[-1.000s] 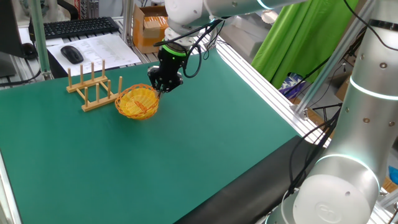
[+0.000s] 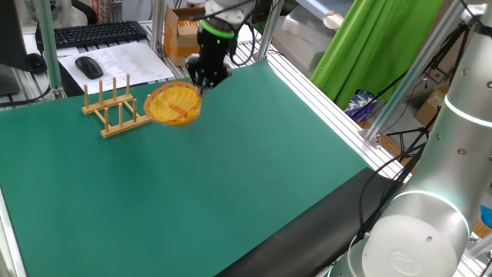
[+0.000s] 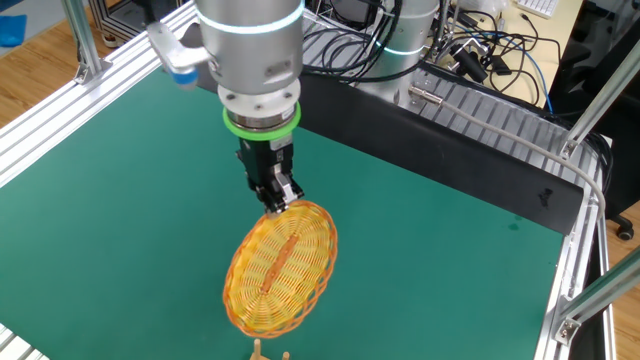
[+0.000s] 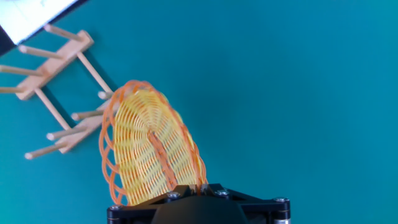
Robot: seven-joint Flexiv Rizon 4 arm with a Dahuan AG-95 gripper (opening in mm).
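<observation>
A yellow woven basket (image 2: 174, 105) with an orange braided rim hangs from my gripper (image 2: 201, 86), which is shut on one end of that rim. In exterior view 2 the basket (image 3: 282, 270) is tilted, its oval inside facing that camera, with the gripper (image 3: 280, 208) at its upper end. A wooden peg rack (image 2: 115, 112) stands on the green mat, just beside the basket in exterior view 1. In the wrist view the basket (image 4: 152, 146) overlaps the near bar of the rack (image 4: 59, 62) and hides part of it; whether they touch I cannot tell.
Behind the rack lie white papers (image 2: 123, 63), a black mouse (image 2: 89, 68) and a keyboard (image 2: 100, 34). A metal frame post (image 2: 49, 46) rises at the back left. Most of the green mat (image 2: 207, 185) is bare.
Over the last second the gripper and basket have moved up in exterior view 1, toward the mat's back edge and slightly right. The basket stays in the grip. The rack has not moved.
</observation>
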